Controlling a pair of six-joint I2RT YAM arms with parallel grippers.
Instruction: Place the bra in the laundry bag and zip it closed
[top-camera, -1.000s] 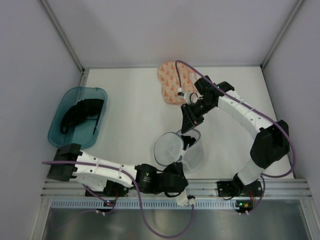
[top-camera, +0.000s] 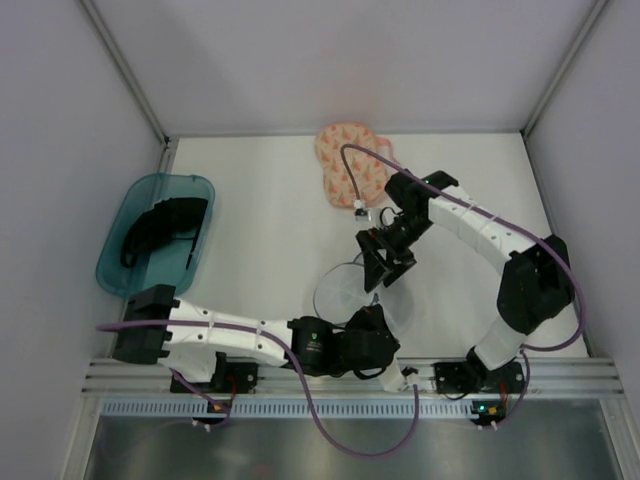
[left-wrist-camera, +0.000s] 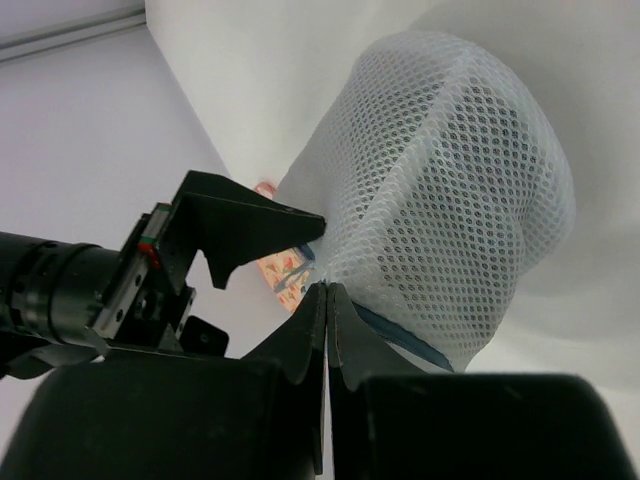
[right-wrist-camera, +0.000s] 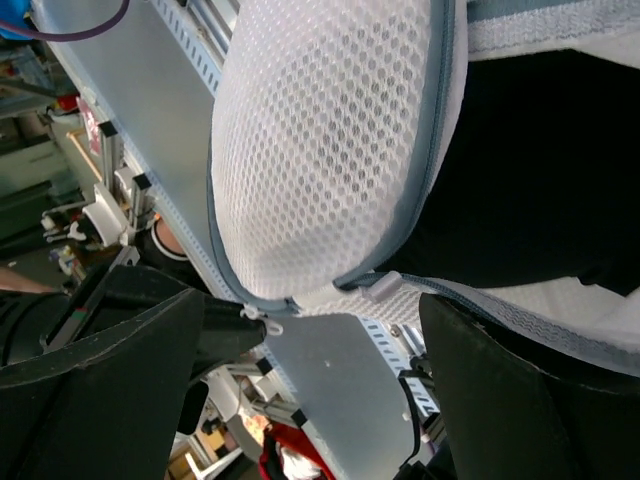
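The white mesh laundry bag (top-camera: 340, 300) (left-wrist-camera: 430, 200) (right-wrist-camera: 320, 140) lies on the table between my grippers. Black fabric (right-wrist-camera: 530, 170) shows inside it, with grey zipper edges and a small puller (right-wrist-camera: 385, 287) at the opening in the right wrist view. My left gripper (top-camera: 372, 310) is shut at the bag's edge; whether fabric is between its tips is unclear. My right gripper (top-camera: 375, 270) stands open over the bag's opening, its fingers either side of the zipper edge.
A teal basket (top-camera: 112, 245) with black fabric sits at the left. A peach patterned cloth (top-camera: 345, 165) lies at the back. The table's left middle is clear.
Over the last second my left arm has moved right and up in the top view. My right arm has shifted slightly toward the table's front edge, over the bag.
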